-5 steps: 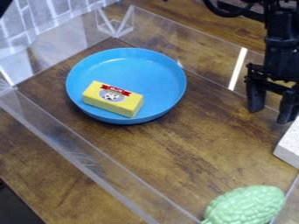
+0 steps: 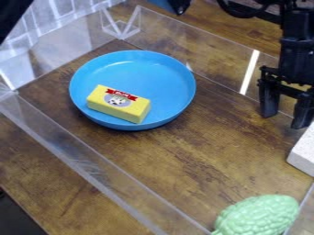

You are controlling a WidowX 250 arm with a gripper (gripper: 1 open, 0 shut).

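Observation:
My black gripper (image 2: 285,103) is at the right edge of the view, pointing down over the wooden surface, its two fingers apart with nothing seen between them. A blue plate (image 2: 170,87) lies left of centre, and a yellow box (image 2: 119,106) with a red-and-white label rests on it. A green, bumpy brain-like object (image 2: 255,215) lies at the bottom right. A white object (image 2: 303,155), partly out of view, is just below my gripper.
Clear plastic walls or strips run along the upper and left sides of the wooden surface (image 2: 185,165). The middle and lower middle of the surface are clear.

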